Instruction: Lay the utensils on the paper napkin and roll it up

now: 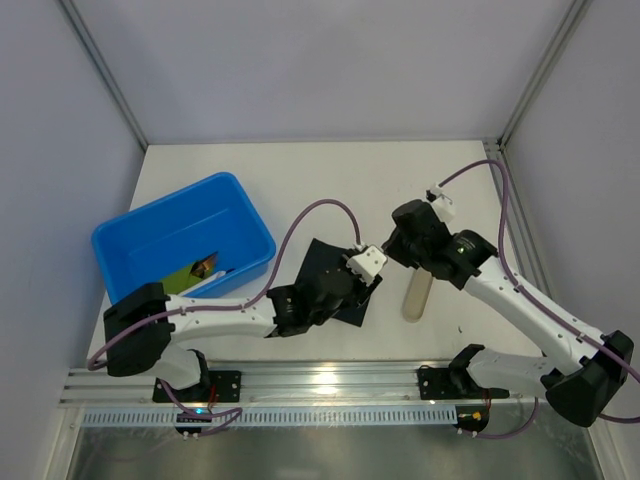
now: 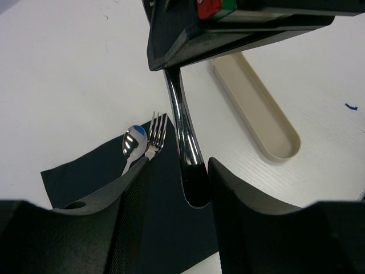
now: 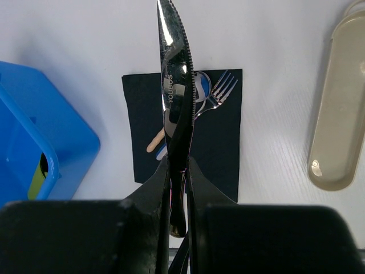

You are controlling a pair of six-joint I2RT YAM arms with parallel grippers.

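A shiny metal knife (image 3: 177, 85) is gripped by my right gripper, shut on it with the serrated blade showing past the fingers. In the left wrist view one end of the knife (image 2: 187, 137) reaches down between the fingers of my left gripper. Those fingers stand apart, with a gap at the left; whether the right one touches the knife is unclear. Below lies the black napkin (image 3: 219, 154), flat on the table, bearing a spoon (image 3: 202, 85) and a fork (image 3: 215, 100) side by side. From above, the left arm hides part of the napkin.
The blue bin (image 1: 180, 195) stands at the left with a green item (image 1: 180, 279) and other things inside. To the napkin's right is an empty beige tray (image 1: 417, 295). The back of the white table is clear.
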